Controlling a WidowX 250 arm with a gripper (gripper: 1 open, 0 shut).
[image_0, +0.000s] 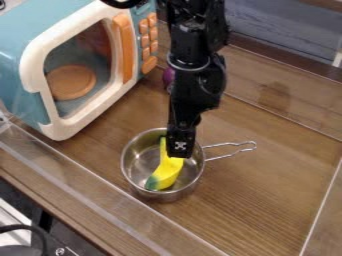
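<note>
My black gripper (179, 145) reaches down from the top over a steel pot (144, 185) with a long wire handle, its fingertips at the pot's upper right. A yellow banana (166, 172) with a green tip lies in the pot, just below and left of the fingertips. The gripper is open, though the gap between its fingers is hard to see from here.
A blue-and-white toy microwave (40, 60) with its door opening facing the pot and an orange disc inside stands at the upper left. A purple object (167, 79) is mostly behind the arm. The wooden counter is clear on the right.
</note>
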